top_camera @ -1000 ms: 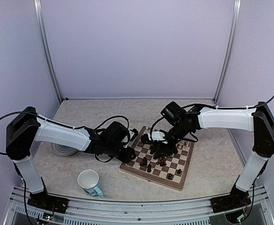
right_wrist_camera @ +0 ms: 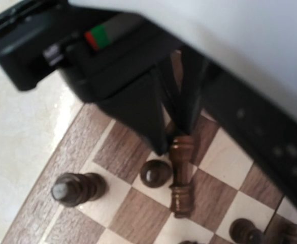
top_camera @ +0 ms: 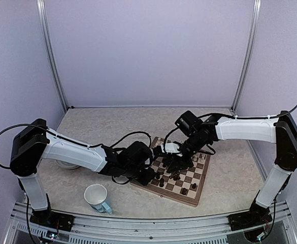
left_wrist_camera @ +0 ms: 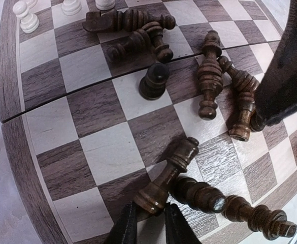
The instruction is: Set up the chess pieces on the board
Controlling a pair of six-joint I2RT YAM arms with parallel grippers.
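The chessboard (top_camera: 189, 198) lies on the table beneath both grippers. In the left wrist view, my left gripper is part open, its tips at the base of a lying dark piece (left_wrist_camera: 168, 173); a grip is unclear. Other dark pieces lie around it, one standing pawn (left_wrist_camera: 153, 81) among them, and white pieces (left_wrist_camera: 29, 20) stand at the far edge. My right gripper is over the board, tips beside a lying brown piece (right_wrist_camera: 181, 198); a standing dark piece (right_wrist_camera: 74, 189) is left of it.
A mug (top_camera: 96, 195) with a light blue handle stands front left, clear of the board. A plate is partly hidden behind the left arm. The two arms are close together over the board.
My left gripper has moved right and down onto the near-left part of the board. The right arm is nearly unchanged.
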